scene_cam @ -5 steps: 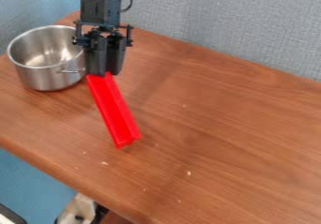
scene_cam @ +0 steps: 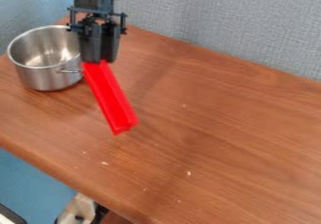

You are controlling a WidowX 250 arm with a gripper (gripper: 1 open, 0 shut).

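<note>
A long red bar [scene_cam: 111, 98] slants down from my gripper [scene_cam: 97, 59], which is shut on its upper end, over the wooden table [scene_cam: 213, 134]. A steel pot [scene_cam: 40, 64] with a wire handle stands just left of the gripper, at the table's back left. The gripper's fingertips are hard to make out behind the top of the bar. Whether the bar's lower end touches the table is unclear.
The middle and right of the table are clear. Grey textured walls stand behind it. The table's front left edge drops to a blue floor, with some objects at the bottom left corner.
My gripper has moved slightly up and to the left with the red bar, whose lower end has risen from where it was a second ago.
</note>
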